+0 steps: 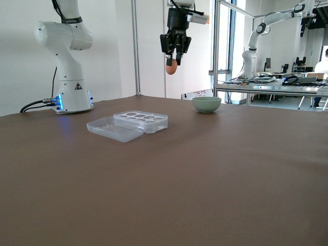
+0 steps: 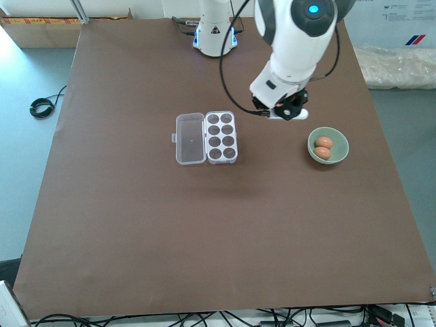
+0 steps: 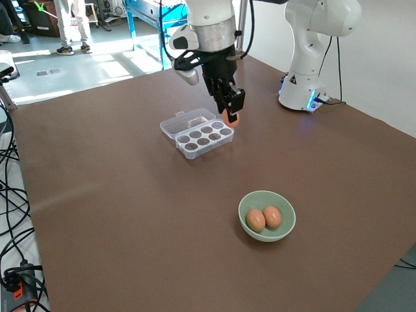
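My gripper [image 1: 173, 57] is shut on an egg [image 1: 171, 68], held in the air between the egg box and the bowl in the top view; the right view shows the egg [image 3: 234, 122] partly behind the fingers. The clear plastic egg box [image 2: 221, 137] lies open on the table, lid to the left in the left view, its several round wells looking empty. The pale green bowl [image 2: 328, 136] sits to its right, holding two brown eggs [image 3: 255, 220].
The brown table [image 2: 204, 238] is clear in the foreground. The white robot base [image 1: 72, 97] stands at the back, with dark cables hanging from the arm. Cables run along the table's outer edge.
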